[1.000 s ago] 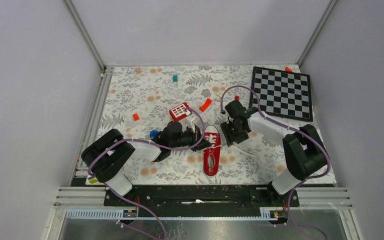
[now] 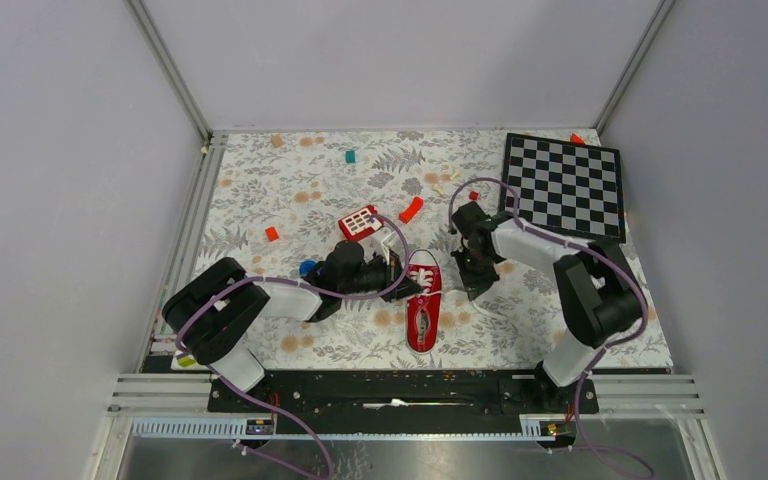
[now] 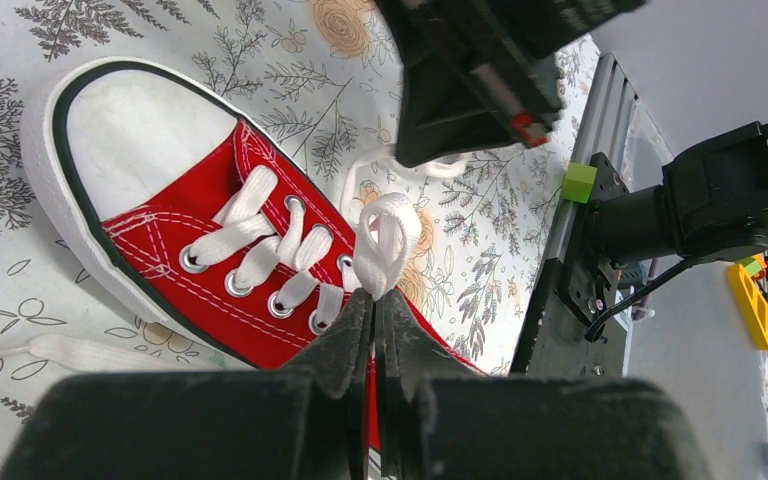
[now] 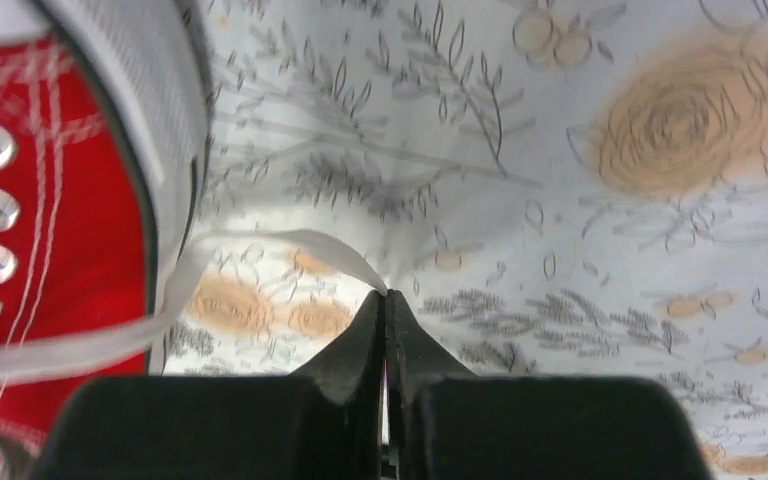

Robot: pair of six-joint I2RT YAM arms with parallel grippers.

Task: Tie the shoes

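A red sneaker (image 2: 422,325) (image 3: 200,290) (image 4: 40,200) with white laces lies at the table's front middle, toe away from me. My left gripper (image 2: 411,287) is over the lacing, shut on a white lace loop (image 3: 385,240) standing up from its fingertips. My right gripper (image 2: 467,278) is to the shoe's right, shut on a white lace (image 4: 310,245) that runs back across the shoe. Another length of lace lies on the cloth.
A red and white box (image 2: 358,222) sits behind the left arm; a checkerboard (image 2: 562,187) lies at back right. Small coloured blocks, including an orange one (image 2: 272,233), are scattered around. The back middle is fairly clear.
My right arm and gripper have shifted slightly right and toward the front, with the lace held. My left gripper has stayed in place.
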